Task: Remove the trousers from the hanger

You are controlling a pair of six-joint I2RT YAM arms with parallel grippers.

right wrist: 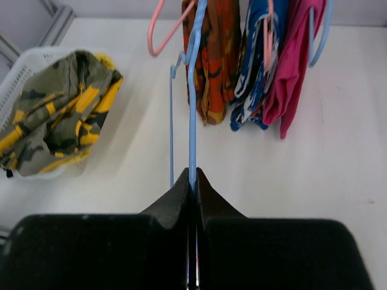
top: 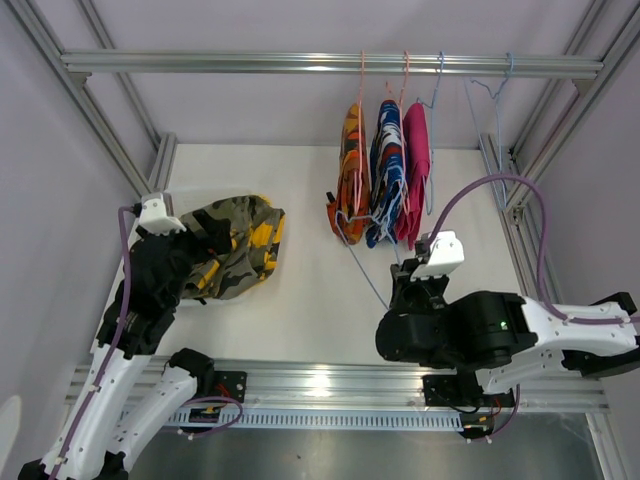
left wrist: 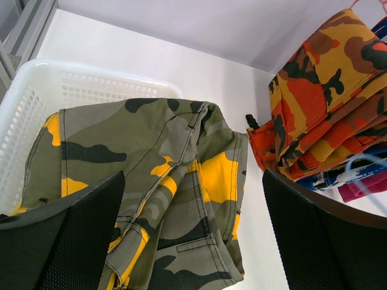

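The olive-and-yellow camouflage trousers [top: 240, 250] [left wrist: 121, 157] [right wrist: 60, 109] lie crumpled in the white basket at the left, off any hanger. My left gripper [top: 205, 235] is open above them. My right gripper [top: 405, 280] is shut, with a thin blue hanger [right wrist: 193, 121] at its fingertips, no garment seen on it. Orange camouflage [top: 352, 180], blue patterned [top: 385, 170] and pink [top: 416, 170] garments hang from the rail on hangers.
The metal rail [top: 250, 62] spans the back, with an empty blue hanger [top: 500, 140] at its right. The white floor [top: 300, 310] is largely clear at the front middle.
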